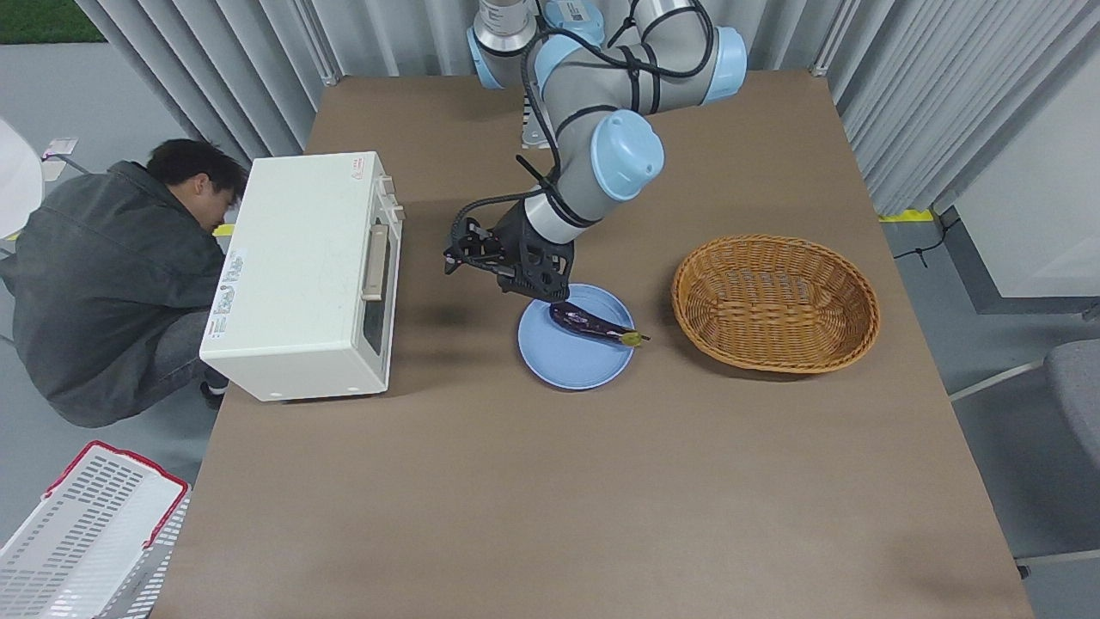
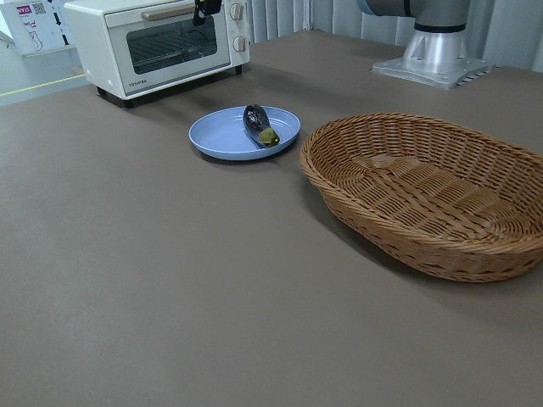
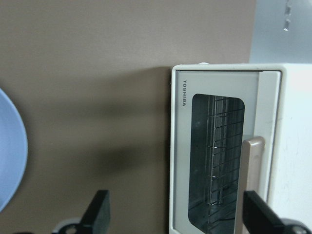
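Note:
My gripper hangs high between the white toaster oven (image 1: 286,272) and the blue plate (image 1: 574,365), its two dark fingertips wide apart in the wrist view, with nothing seen held. The oven's door faces the plate and looks closed; its handle (image 3: 251,170) appears beyond the right finger in the wrist view. A dark purple eggplant (image 1: 588,321) with a green stem end lies on the plate (image 2: 216,136); in the wrist view only part of the plate (image 3: 9,151) shows at the left edge.
A wicker basket (image 1: 775,320) stands right of the plate. The front half of the brown table (image 1: 588,495) is clear. A person (image 1: 113,289) crouches beside the table on the left, behind the oven, near a white crate (image 1: 82,536) on the floor.

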